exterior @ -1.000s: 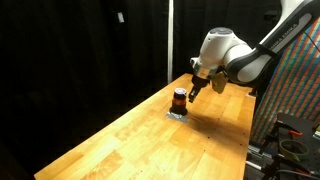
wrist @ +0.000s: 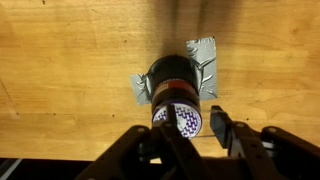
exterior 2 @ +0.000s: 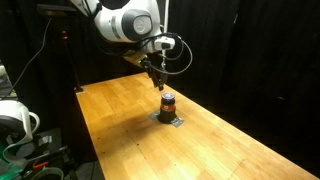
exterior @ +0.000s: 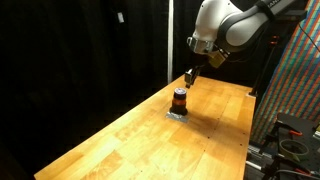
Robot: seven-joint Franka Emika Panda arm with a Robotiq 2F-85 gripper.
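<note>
A dark cylindrical object with an orange-brown band and a pale top stands upright on the wooden table, on top of silver tape. Seen from above, its round whitish speckled top lies close to the fingers, which hide part of it. My gripper hangs above the object, apart from it. In the wrist view the dark fingers are spread, and no held thing shows between them.
The wooden table is bare around the object, with wide free room along its length. Black curtains hang behind. A dark stool-like item stands beyond the table's edge at the right.
The cylindrical object has stayed in place.
</note>
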